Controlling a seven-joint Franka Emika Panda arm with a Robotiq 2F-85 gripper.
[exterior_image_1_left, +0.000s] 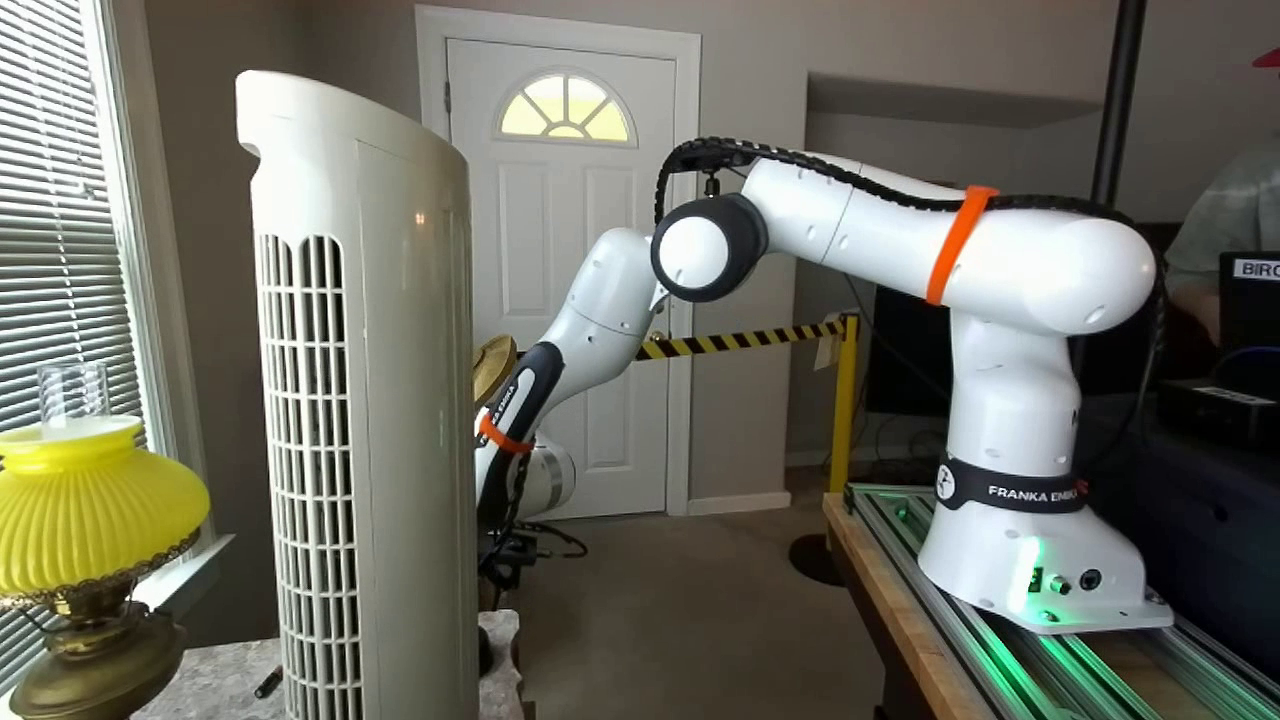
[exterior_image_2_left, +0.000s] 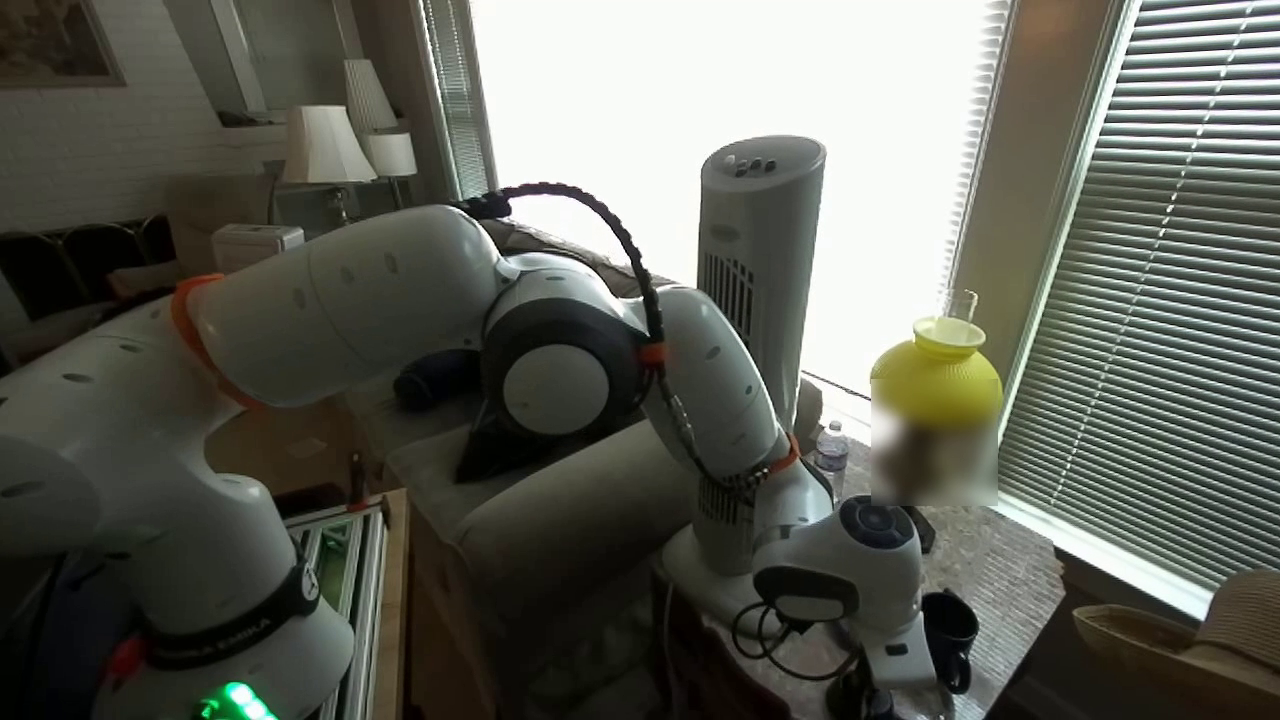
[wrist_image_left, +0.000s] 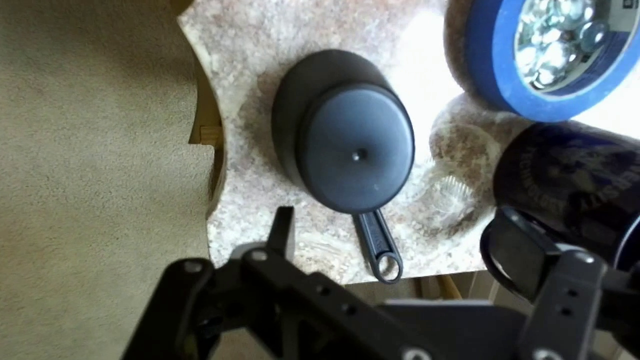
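Observation:
A black round cup-like object stands on the speckled stone tabletop, its flat round face toward the wrist camera. From under its lower side a thin black handle with a ring end sticks out toward the table edge. My gripper is open, with one finger on each side of that handle in the wrist view and nothing held. The right finger overlaps a dark printed mug; whether they touch, I cannot tell. In exterior view 1 the tower fan hides the tabletop objects.
A blue tape roll with clear glass beads inside lies near the mug. Beside the arm stand a tall tower fan and a yellow-shaded lamp. A water bottle is farther back. Left of the tabletop is open carpet.

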